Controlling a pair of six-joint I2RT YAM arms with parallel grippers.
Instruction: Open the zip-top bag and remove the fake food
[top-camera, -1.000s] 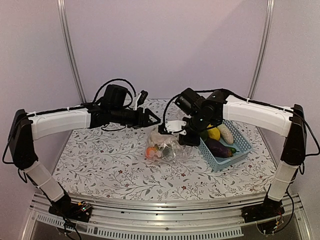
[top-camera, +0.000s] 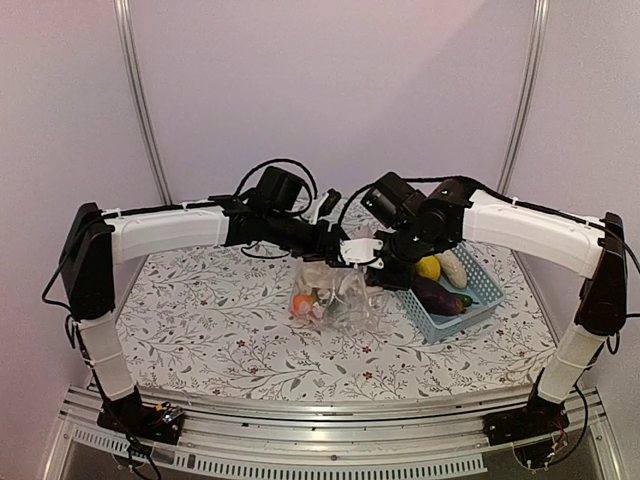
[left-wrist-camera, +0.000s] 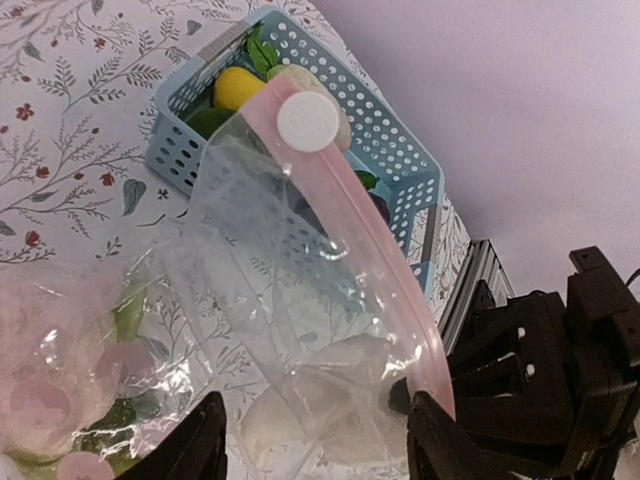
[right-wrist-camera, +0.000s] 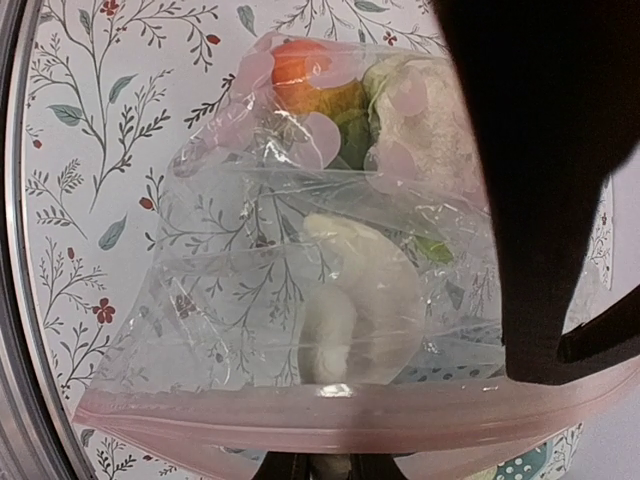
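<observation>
A clear zip top bag (top-camera: 345, 305) with pink dots lies mid-table, its pink zip strip (left-wrist-camera: 360, 225) raised. A white round piece (left-wrist-camera: 308, 122) sits near one end of the strip. Inside are an orange-and-green food piece (right-wrist-camera: 315, 85), a leafy pale one (right-wrist-camera: 425, 120) and a pale curved one (right-wrist-camera: 375, 285). My right gripper is shut on the bag at the strip. Beside it my left gripper stands open, fingers apart, the clear plastic showing across the gap; whether it touches the bag I cannot tell.
The blue basket (top-camera: 432, 330) at the right holds an eggplant (top-camera: 436, 297), a yellow food (top-camera: 428, 267) and a pale long one (top-camera: 452, 268). Both arms nearly meet above the bag. The table's left and front are clear.
My left gripper has moved right, from left of the bag up to the right gripper. The right gripper has shifted slightly right, and the bag's upper part has stretched rightward.
</observation>
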